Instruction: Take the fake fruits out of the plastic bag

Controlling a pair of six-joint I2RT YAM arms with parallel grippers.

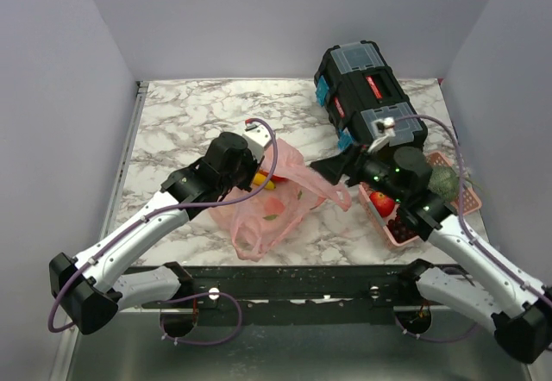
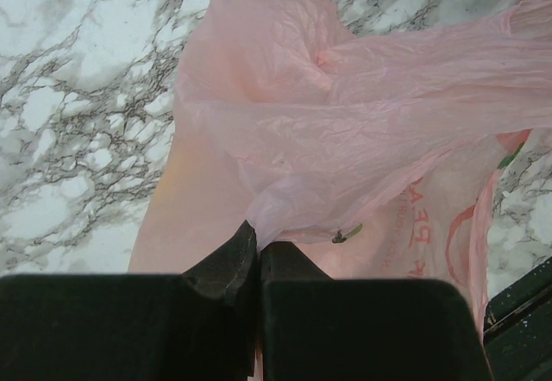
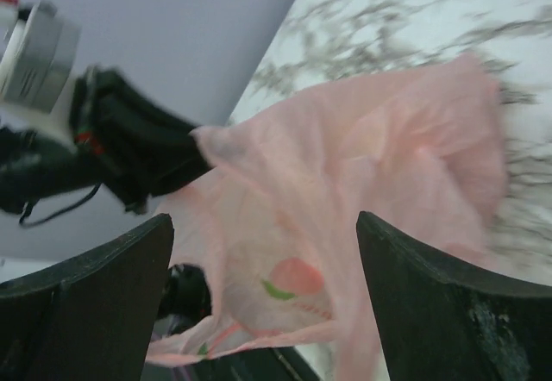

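The pink plastic bag (image 1: 267, 226) lies crumpled mid-table, with a yellow fruit (image 1: 263, 180) and a red one showing inside in the top view. My left gripper is shut at the bag, pinching a fold of its film, as the left wrist view shows. My right gripper (image 1: 341, 165), blurred, hangs over the bag's right end; in the right wrist view its two fingers stand part open around the view of the bag, and whether anything is between them is unclear.
A pink basket (image 1: 373, 221) of fruits, with an apple, grapes and a melon, stands at the right. A black toolbox (image 1: 362, 84) sits behind it. The back-left tabletop (image 1: 181, 109) is clear.
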